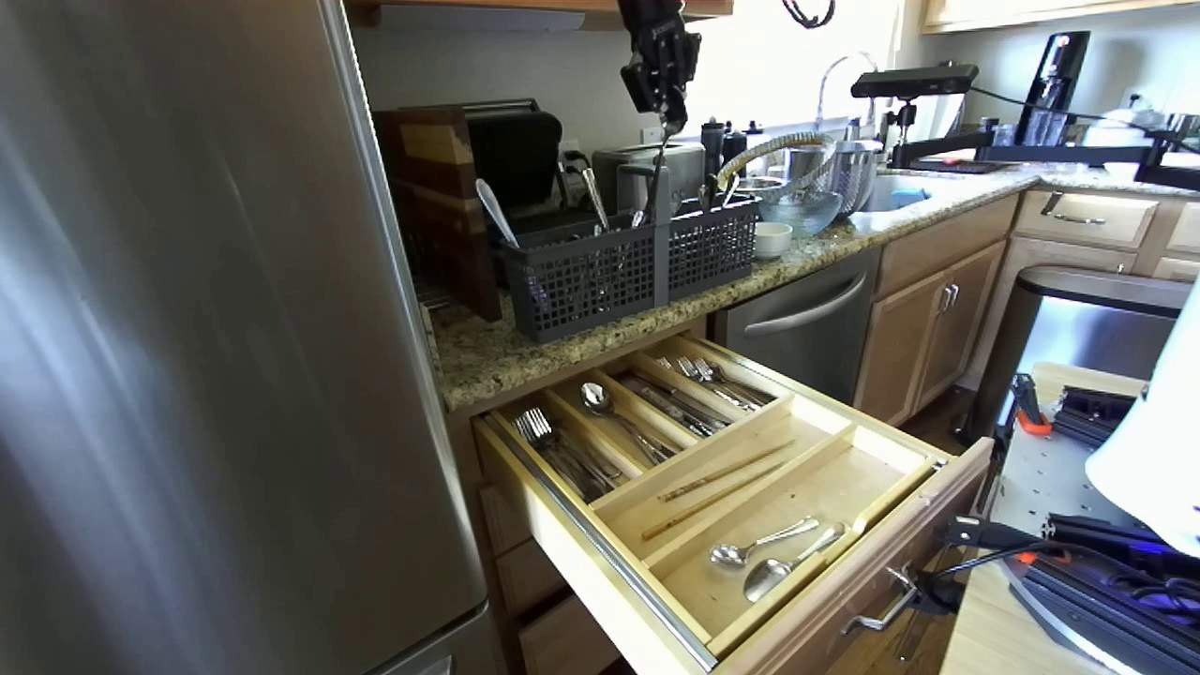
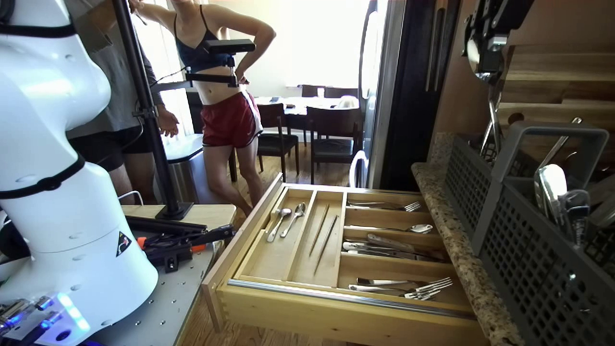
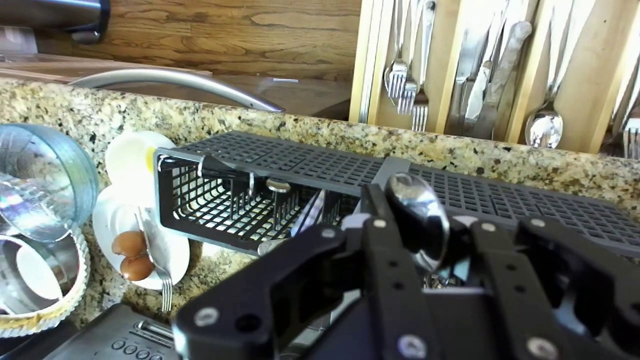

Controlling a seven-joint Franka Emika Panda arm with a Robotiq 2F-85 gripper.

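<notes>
My gripper is up over the grey cutlery basket on the counter. In the wrist view the shiny bowl of a spoon shows between the dark fingers, which are shut on it. From exterior view 1 its thin handle hangs down toward the basket; whether the tip is clear of the rim is hard to tell. Other utensils still stand in the basket. Below the counter, the pulled-out drawer holds forks, knives, spoons and chopsticks in separate compartments.
A wooden board stands left of the basket, near the fridge. To its right are a white bowl and a glass bowl. A toaster sits behind. The space over the drawer is free.
</notes>
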